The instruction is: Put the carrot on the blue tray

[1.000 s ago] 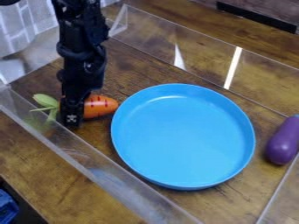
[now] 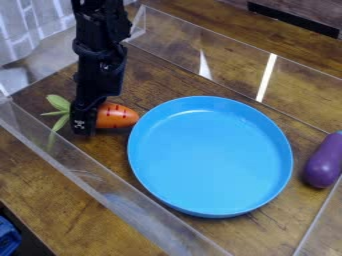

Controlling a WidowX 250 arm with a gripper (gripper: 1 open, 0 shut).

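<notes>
The orange carrot [image 2: 116,116] with its green leafy top [image 2: 58,108] lies on the wooden table, just left of the blue tray [image 2: 210,155]. Its tip comes close to the tray's left rim. My black gripper [image 2: 90,118] reaches down from above over the carrot's leafy end, its fingers at the carrot and covering part of it. Whether the fingers are pressed on the carrot cannot be made out. The tray is round and empty.
A purple eggplant [image 2: 323,162] lies right of the tray. Clear low walls [image 2: 100,180] border the workspace, one running close along the carrot's near side. Bare wood shows behind the tray.
The gripper has moved up and slightly right, still at the carrot's leafy end. The green leaves have shifted and turned a little; the tray and eggplant have stayed put.
</notes>
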